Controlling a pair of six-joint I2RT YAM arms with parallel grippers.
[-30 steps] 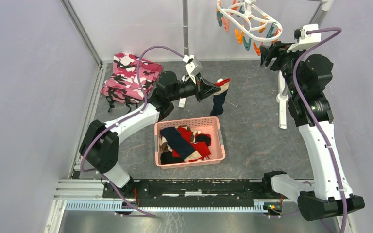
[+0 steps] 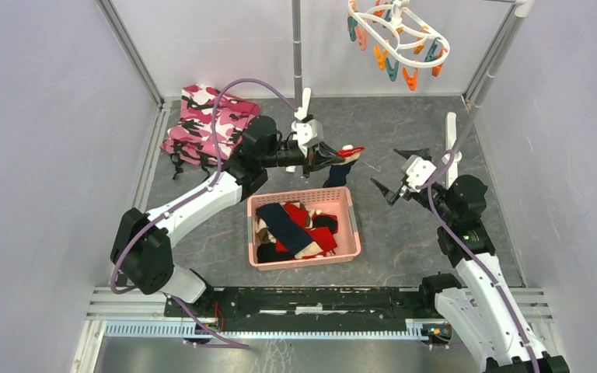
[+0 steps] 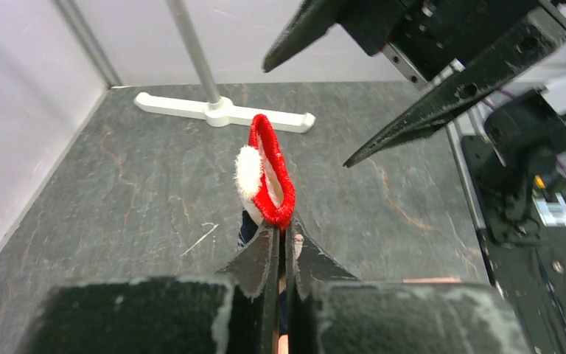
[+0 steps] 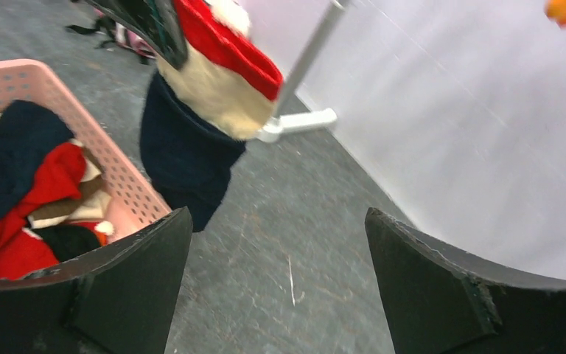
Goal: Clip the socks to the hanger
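A sock point(image 2: 337, 172) with red cuff, cream band and navy body hangs from my left gripper point(image 2: 336, 158), which is shut on it; in the left wrist view its red cuff point(image 3: 283, 193) stands up beyond the fingertips. My right gripper point(image 2: 387, 172) is open and empty, to the right of the sock; in the right wrist view the sock point(image 4: 191, 155) hangs beyond and left of its fingers. The white hanger point(image 2: 438, 43) with coloured clips hangs at the top right of the top view.
A pink basket point(image 2: 303, 264) of red, navy and cream socks sits between the arms. A pink camouflage bag point(image 2: 206, 124) lies at the back left. Metal poles with white feet stand at the back and right. Floor right of the basket is clear.
My right gripper has swung down and left from beside the hanger to face the sock. My left gripper has moved slightly left and down with the sock.
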